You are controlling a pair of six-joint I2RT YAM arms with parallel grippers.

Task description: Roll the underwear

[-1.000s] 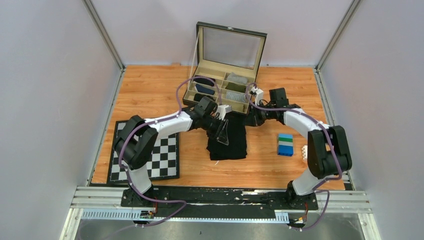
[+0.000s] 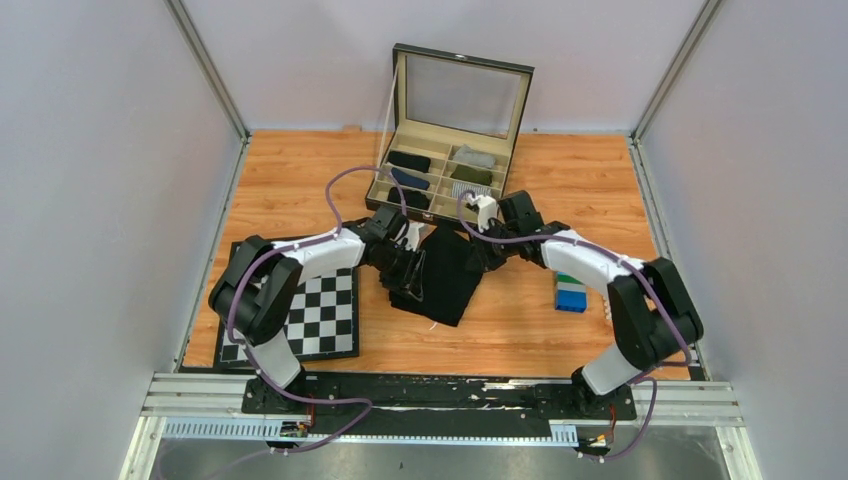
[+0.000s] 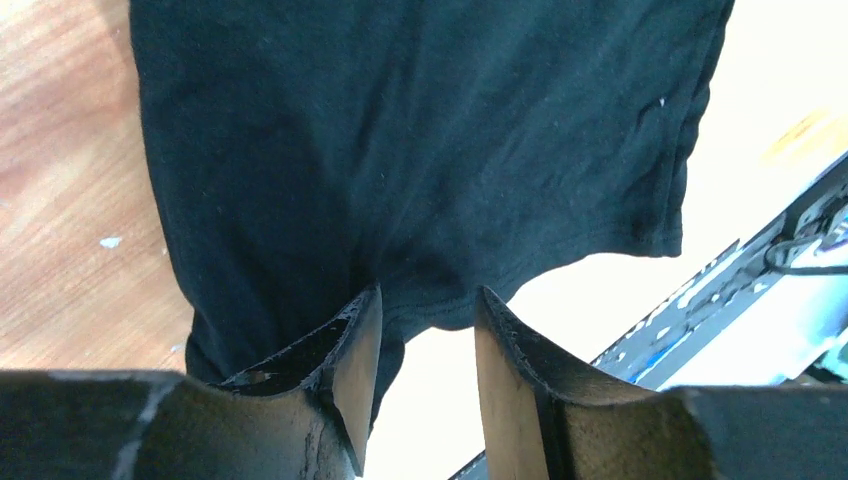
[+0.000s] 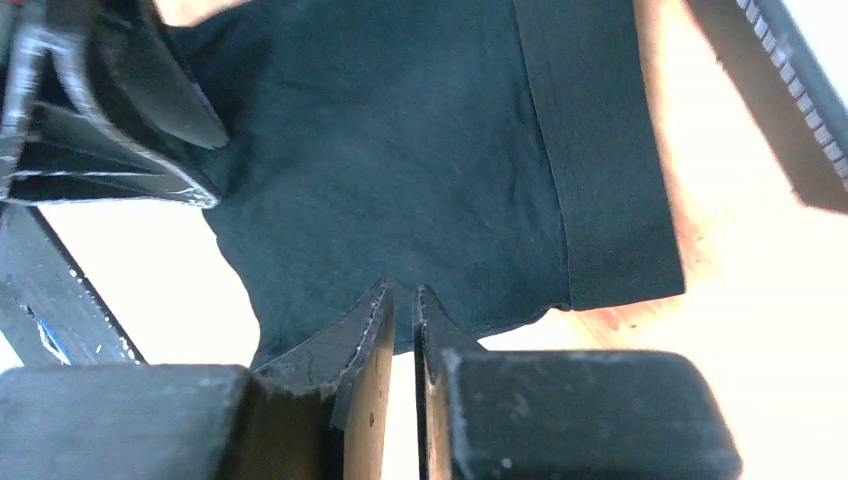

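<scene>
The black underwear [image 2: 447, 285] lies spread on the wooden table in front of the compartment case. My left gripper stands open low over its left part, where the cloth is rumpled along the edge. My right gripper is over the cloth's right side with its fingertips close together; whether anything is between them is hard to tell. In the right wrist view the left gripper reaches over the cloth from the upper left, and a folded strip runs along one side of the cloth.
The open case [image 2: 447, 207] holds folded garments at the back. A checkerboard [image 2: 320, 330] lies at the left, colored blocks [image 2: 570, 298] at the right. The table is clear in front of the cloth.
Both grippers have moved left, the left one also shifting slightly toward the front since a second ago. The cloth has shifted left and turned askew.
</scene>
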